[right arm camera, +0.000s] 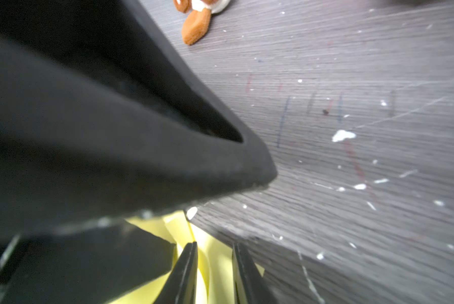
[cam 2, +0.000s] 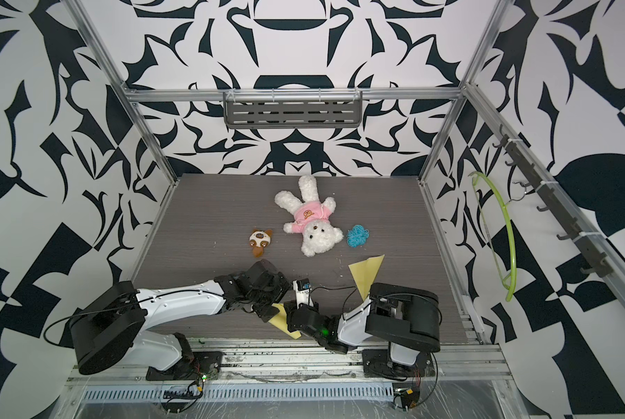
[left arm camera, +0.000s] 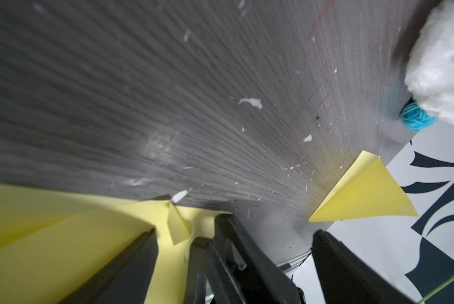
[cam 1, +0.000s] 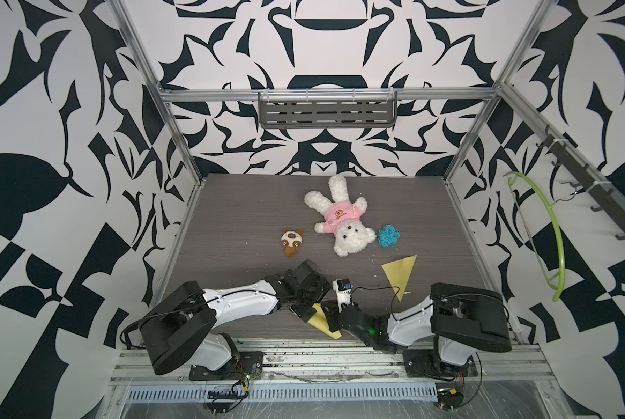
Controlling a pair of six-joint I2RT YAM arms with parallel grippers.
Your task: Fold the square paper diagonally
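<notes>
A yellow paper (cam 1: 325,324) lies at the table's near middle, mostly under both grippers, with creased, raised folds and a small bent flap in the left wrist view. My left gripper is over it, its fingers (left arm camera: 128,268) wide apart and open, with the other gripper's dark fingers between them. My right gripper (cam 2: 295,317) is low beside it at the paper's right part; in the right wrist view the left gripper's large black finger crosses above its two tips, which stand apart over the paper.
A folded yellow triangle (cam 1: 399,272) lies to the right. Behind are a white teddy bear (cam 1: 350,234), a brown toy (cam 1: 291,241) and a blue yarn ball (cam 1: 388,235). The table's left part is clear.
</notes>
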